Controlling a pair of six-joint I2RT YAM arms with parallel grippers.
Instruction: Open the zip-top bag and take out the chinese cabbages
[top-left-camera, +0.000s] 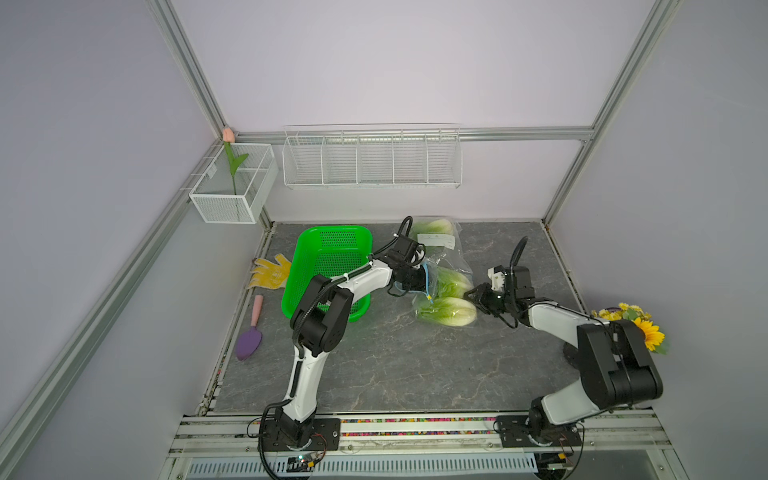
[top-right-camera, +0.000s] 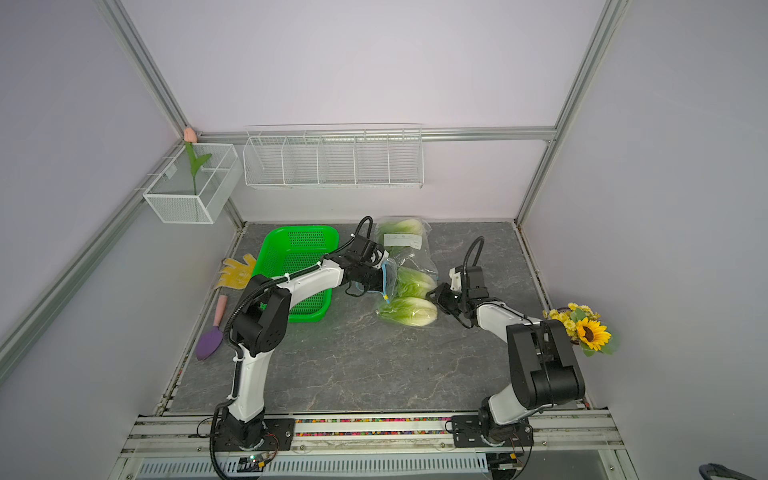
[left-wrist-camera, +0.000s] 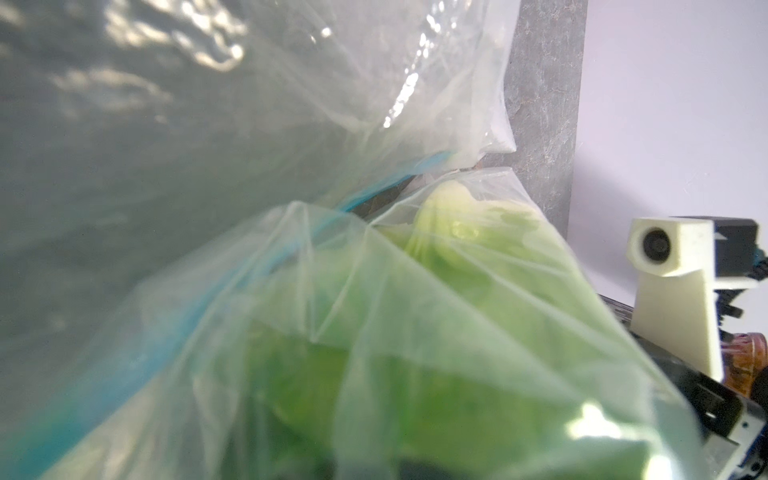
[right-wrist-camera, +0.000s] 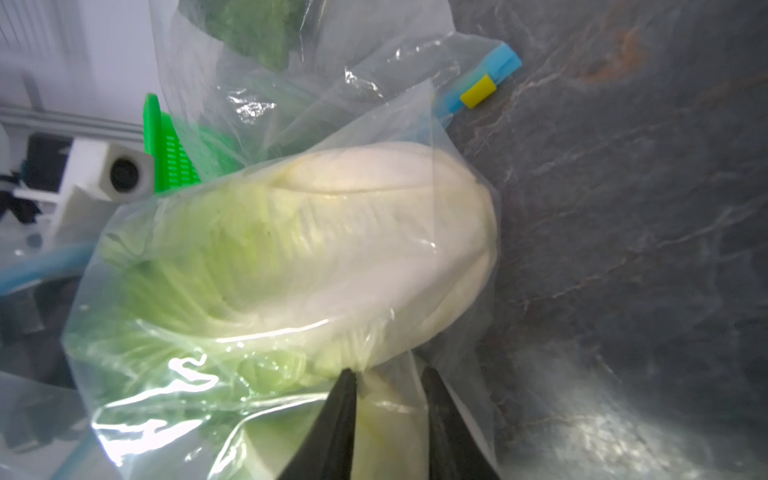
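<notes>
The clear bag (top-left-camera: 436, 248) with blue zip strip (right-wrist-camera: 496, 64) lies right of the green basket, a cabbage under its label at the back. Two cabbages (top-left-camera: 446, 312) lie toward its front under plastic. My left gripper (top-left-camera: 420, 280) is at the bag's zip end; plastic fills its wrist view, hiding the fingers, so whether it is open or shut is unclear. My right gripper is part open at the plastic by the front cabbages, its two dark fingers either side of a fold; whether it grips cannot be told.
The green basket (top-left-camera: 328, 240) stands left, beneath my left arm. A yellow glove (top-left-camera: 272, 272) and purple spatula (top-left-camera: 248, 342) lie further left. Sunflowers (top-left-camera: 648, 336) stand at the right. Wire baskets (top-left-camera: 372, 160) hang on the walls. The front middle table is clear.
</notes>
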